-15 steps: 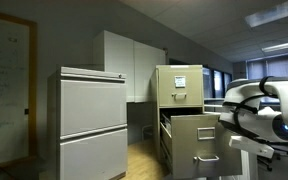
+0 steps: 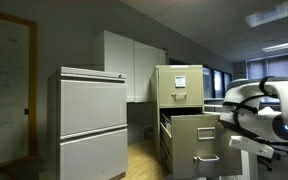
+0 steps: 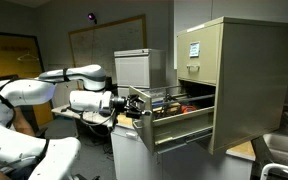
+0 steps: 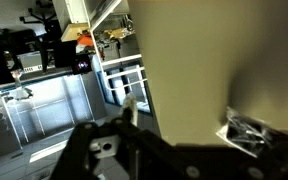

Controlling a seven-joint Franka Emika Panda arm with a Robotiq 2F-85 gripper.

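Observation:
A tan filing cabinet [image 2: 179,86] has its lower drawer [image 2: 194,146] pulled out, with a metal handle [image 2: 206,159] on the front. In the second exterior view, the open drawer [image 3: 179,131] shows files and other items inside. My gripper [image 3: 136,103] is at the upper edge of the drawer front, on the side nearest the arm. Up close in the wrist view, the tan panel [image 4: 199,65] fills the right side, and my open gripper is by its edge. Whether the fingers touch the panel, I cannot tell.
The cabinet's closed upper drawer [image 3: 201,60] is above the open one. A white cabinet [image 2: 92,122] stands to the left in the first exterior view. A metal chair frame [image 3: 282,170] is at the lower right in the second.

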